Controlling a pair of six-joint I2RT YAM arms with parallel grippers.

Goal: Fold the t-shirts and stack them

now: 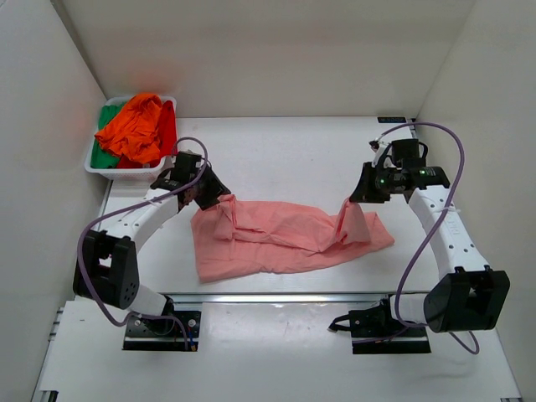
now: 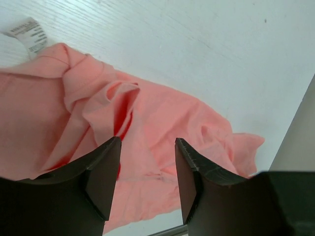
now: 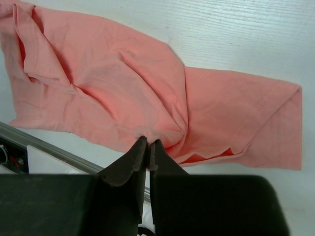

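A pink t shirt (image 1: 276, 239) lies crumpled across the middle of the table, its right part raised into a peak. My right gripper is shut on a pinch of that raised cloth. Over the shirt's upper left corner stands my left gripper (image 1: 219, 199), its fingers apart. In the left wrist view the pink folds (image 2: 106, 103) lie beyond and below the open fingers (image 2: 106, 172), with no cloth seen clamped between them. A white label (image 2: 29, 35) shows at the collar side.
At the back left stands a white bin (image 1: 130, 173) heaped with orange, red and green clothes (image 1: 134, 130). The white table (image 1: 293, 155) is bare behind the shirt. Walls close off the back and both sides.
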